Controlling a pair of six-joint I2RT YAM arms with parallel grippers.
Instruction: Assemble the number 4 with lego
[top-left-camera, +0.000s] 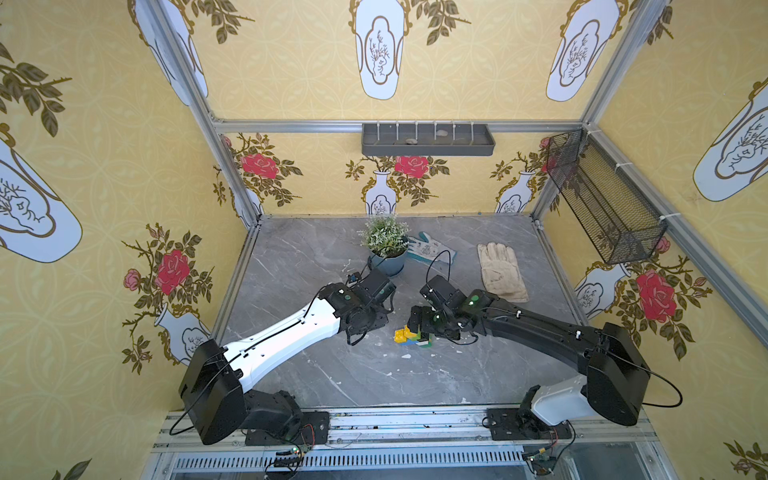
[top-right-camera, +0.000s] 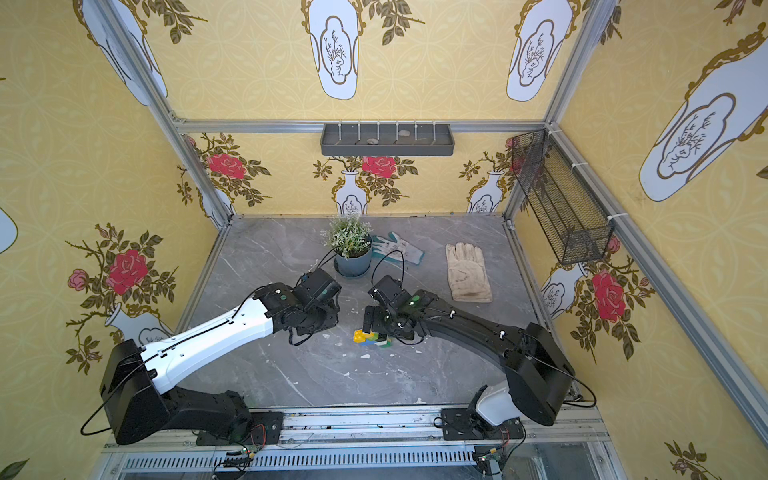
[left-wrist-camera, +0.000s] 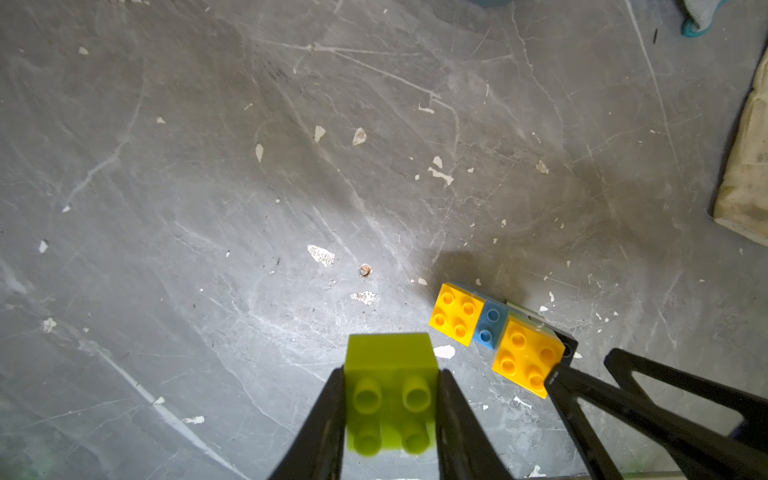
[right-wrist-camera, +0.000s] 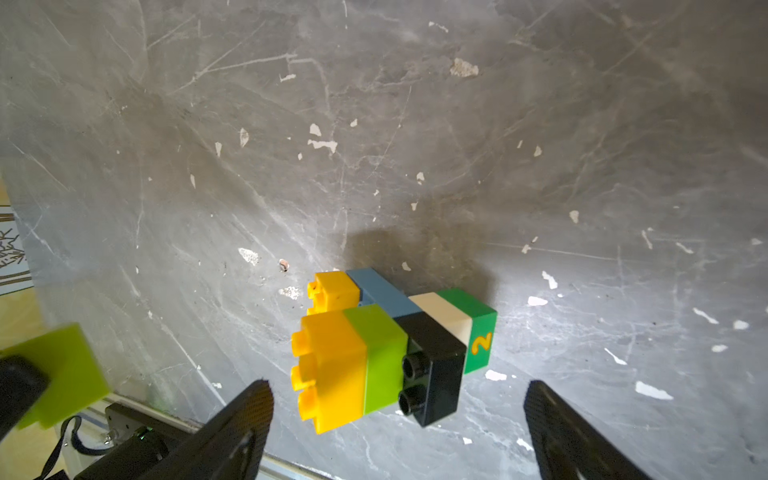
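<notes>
My left gripper is shut on a lime-green brick (left-wrist-camera: 390, 360), studs visible in the left wrist view. Below, on the table, lies a joined group of bricks: a yellow brick (right-wrist-camera: 340, 376), a lime brick (right-wrist-camera: 381, 352), a black brick (right-wrist-camera: 440, 376), a second yellow brick (right-wrist-camera: 336, 289), a blue brick (right-wrist-camera: 380, 292), a white brick (right-wrist-camera: 444, 316) and a green brick (right-wrist-camera: 478, 336) marked 2. My right gripper stands open over this group, its fingers to either side of it.
A potted plant (top-left-camera: 387, 260), a blue-grey glove (top-left-camera: 432, 249) and a beige glove (top-left-camera: 501, 272) lie toward the back. A mesh basket (top-left-camera: 604, 196) hangs on the right frame. The table (top-left-camera: 288, 248) is clear at back left.
</notes>
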